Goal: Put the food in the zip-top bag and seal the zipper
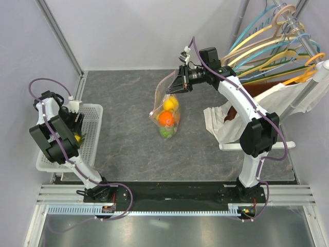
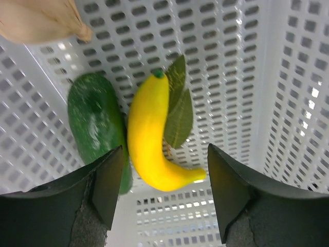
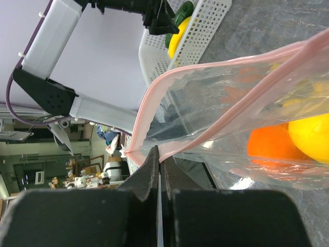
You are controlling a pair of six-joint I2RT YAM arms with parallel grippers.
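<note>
A clear zip top bag (image 1: 165, 113) with pink zipper stands mid table, holding an orange fruit (image 3: 272, 146), yellow fruit (image 3: 313, 135) and something green at the bottom. My right gripper is shut on the bag's top edge. My left gripper (image 1: 77, 119) is over the white basket (image 1: 95, 113); in its wrist view (image 2: 167, 195) its open fingers sit above a yellow banana (image 2: 147, 134), with a green cucumber (image 2: 97, 118) and leaves (image 2: 177, 121) beside it.
A rack of colored hangers (image 1: 277, 46) and white cloth (image 1: 221, 123) stand at the right. The table between basket and bag is clear.
</note>
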